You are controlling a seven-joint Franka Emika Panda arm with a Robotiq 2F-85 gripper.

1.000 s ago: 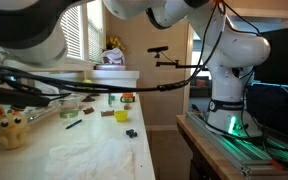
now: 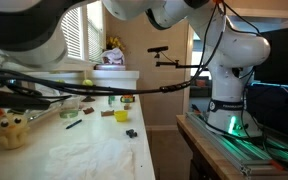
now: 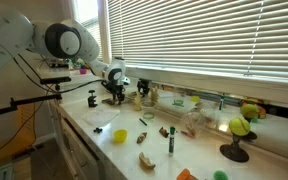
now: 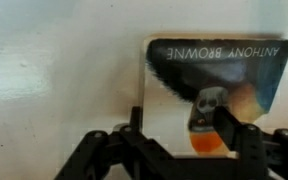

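Observation:
In the wrist view a flat item, apparently a book [image 4: 216, 72], lies below my gripper. It has a dark band with the name "ANTHONY BROWNE", a pale area and a grey and orange picture. My fingers [image 4: 136, 122] stand apart over its lower part, and the book's surface shows between them. I cannot tell whether they touch it. In exterior view 2 the arm [image 3: 72, 38] reaches down to the counter's far end, where the gripper is too small to make out.
A yellow cup [image 2: 122, 116] and a white cloth [image 2: 92, 155] are on the counter. A beige toy [image 2: 12, 130] stands at the left. Exterior view 2 shows a green-topped marker [image 3: 171, 140] and several small items along the counter; a dark cable hangs from the arm.
The white arm at the upper left has shifted slightly down and to the right in exterior view 1. Objects on the counter have not moved.

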